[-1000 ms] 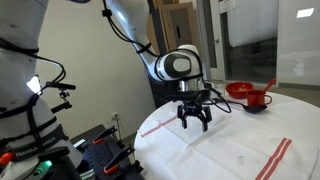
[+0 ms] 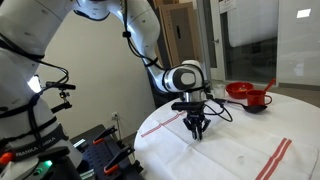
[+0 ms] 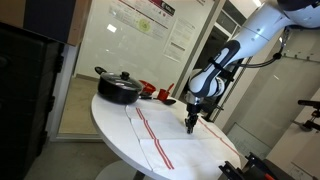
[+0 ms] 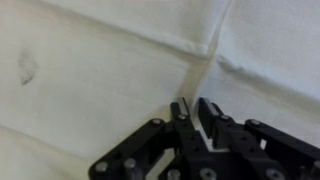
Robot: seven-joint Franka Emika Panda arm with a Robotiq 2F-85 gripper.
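Note:
A white cloth (image 2: 240,150) with red stripes lies spread over the round table. My gripper (image 2: 199,136) is down at the cloth, near its middle, pointing straight down. In the wrist view the two dark fingertips of the gripper stand close together with a narrow gap, right over a raised fold in the cloth (image 4: 100,75). Whether any fabric sits between the fingers cannot be made out. From the other side, the gripper (image 3: 190,129) also appears at the cloth's surface.
Behind the gripper stand a red pot (image 2: 259,98) and a red strainer (image 2: 238,90). A black lidded pot (image 3: 119,87) occupies the table's far side from the arm. The cloth's striped right part is clear of objects.
The gripper has come down to the cloth, and its fingers, wide apart a second ago, have drawn close together. The pots and strainer have stayed put.

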